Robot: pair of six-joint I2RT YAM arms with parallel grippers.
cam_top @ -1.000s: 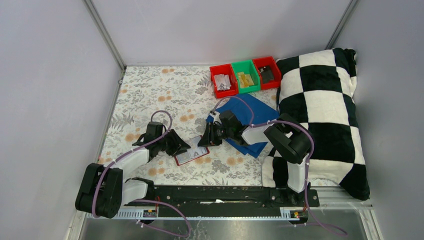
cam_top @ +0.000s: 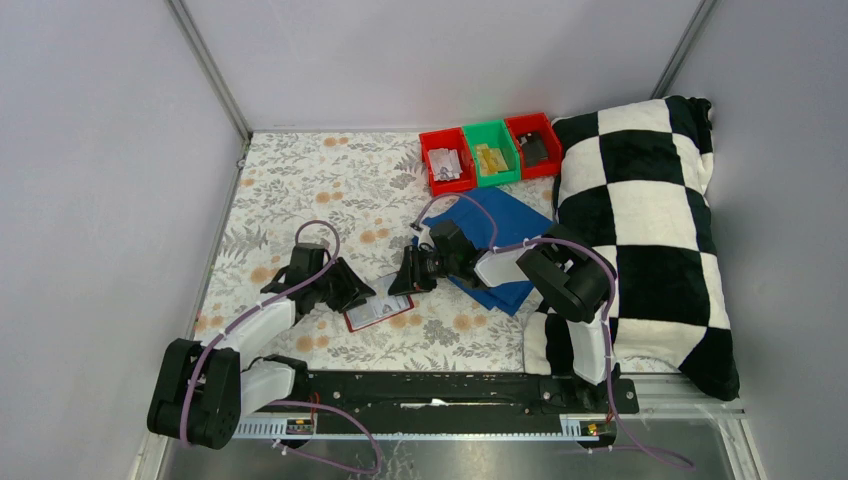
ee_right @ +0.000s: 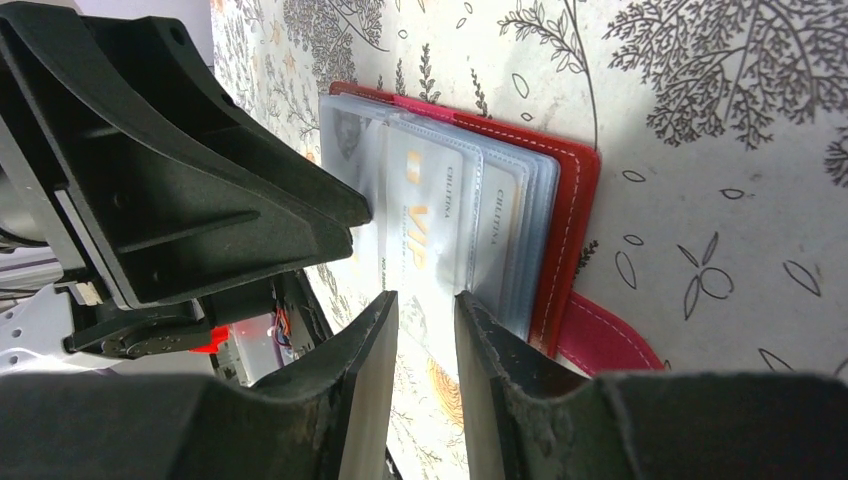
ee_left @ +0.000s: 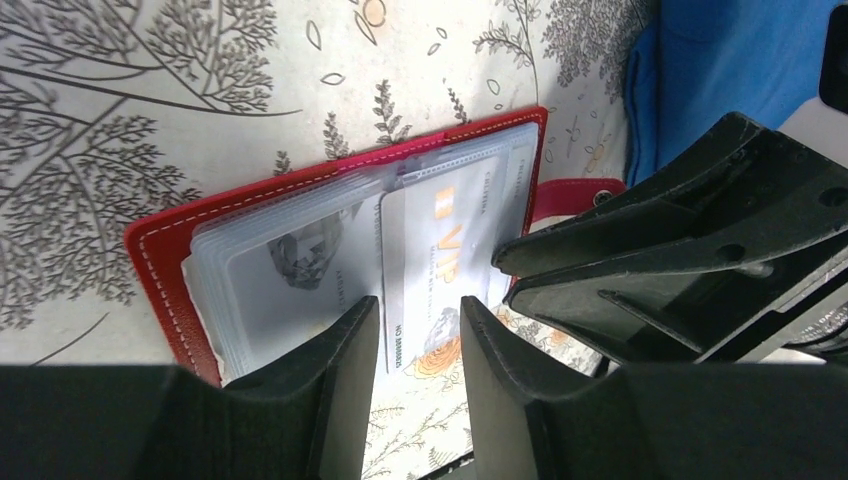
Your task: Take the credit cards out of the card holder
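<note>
The card holder (cam_top: 379, 313) lies spread out on the patterned table, with a red stitched cover and clear sleeves. A white card with gold "VIP" lettering (ee_left: 440, 250) lies at the sleeves in the left wrist view; the right wrist view also shows this VIP card (ee_right: 425, 215) among the layered sleeves. My left gripper is part open over the holder, and nothing is clearly pinched between its fingers. From the right, my right gripper reaches over the holder, also part open, its tips near the VIP card. Whether any fingertip touches the plastic, I cannot tell.
Behind stand a red bin (cam_top: 436, 187), a green bin (cam_top: 508, 177) and another red bin (cam_top: 549, 168), each holding something. Blue cloth (cam_top: 518, 235) lies under the right arm, with a checkered cushion (cam_top: 640, 230) further right. The table's back left is clear.
The left arm's elbow has also moved a little left and down in the top view.
</note>
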